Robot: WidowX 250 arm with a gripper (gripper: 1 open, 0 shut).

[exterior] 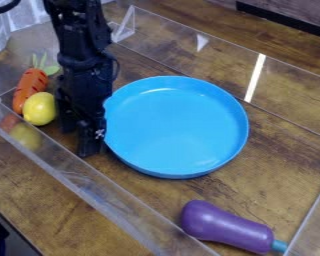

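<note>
My black gripper [85,128] is low at the left, between a yellow lemon-like object [40,109] and a large blue plate [176,125], at the plate's left edge. Its fingertips are dark against the wood and hard to make out; I see nothing clearly held between them. An orange carrot [31,87] with a green top lies behind the yellow object. A purple toy eggplant [223,225] lies at the front right, apart from the plate.
Clear plastic walls cross the foreground and right side of the wooden surface. The wood behind the plate and right of it is clear.
</note>
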